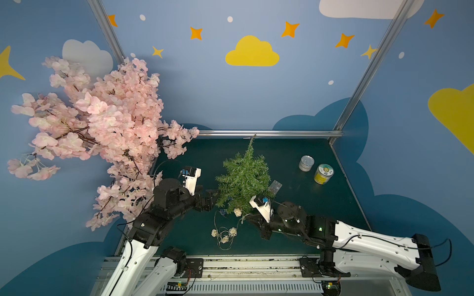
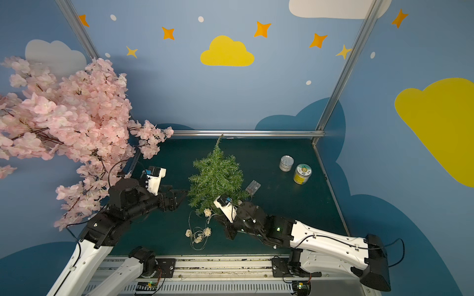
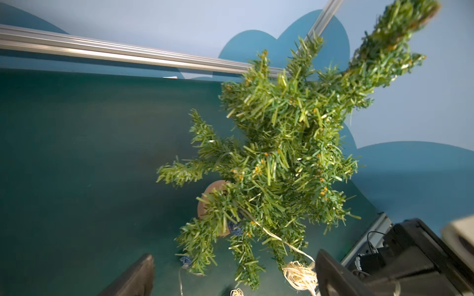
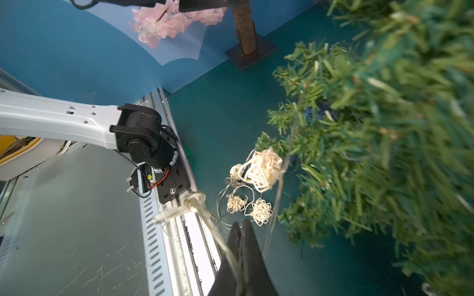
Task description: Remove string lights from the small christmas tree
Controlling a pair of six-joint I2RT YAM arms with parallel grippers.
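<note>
The small green tree (image 1: 243, 177) stands mid-table. Its string lights have cream rattan balls (image 4: 261, 167); a few lie in a loop of wire on the table at the tree's front, while the wire runs up into the lower branches. A battery box (image 2: 252, 187) lies right of the tree. My left gripper is open at the tree's left, with a ball beside its right finger in the left wrist view. My right gripper is shut at the front right of the tree, a pale strand of wire crossing it; whether that is pinched is unclear.
A large pink blossom tree (image 1: 113, 123) fills the left side. Two cans (image 1: 324, 173) (image 2: 286, 162) stand at the back right. The front rail (image 2: 212, 264) borders the table; the table right of the battery box is fairly clear.
</note>
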